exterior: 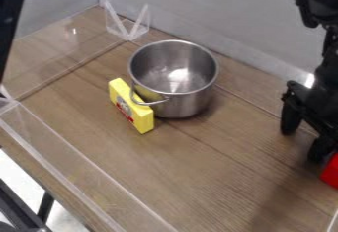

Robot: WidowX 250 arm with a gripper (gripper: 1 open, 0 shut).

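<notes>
The black gripper [301, 135] hangs low at the right edge, its fingers pointing down, just above and against a red object [329, 173] that is cut off by the frame's edge. Whether the fingers are shut on it is not clear. A steel pot [173, 75] with a handle stands near the middle of the wooden table [158, 177]. A yellow box [130, 106] with a red label leans or lies at the pot's left front side.
Clear plastic sheets [53, 58] border the table on the left, and a clear bracket [128, 25] stands at the back. A pale wall runs behind. The middle and front of the table are otherwise bare.
</notes>
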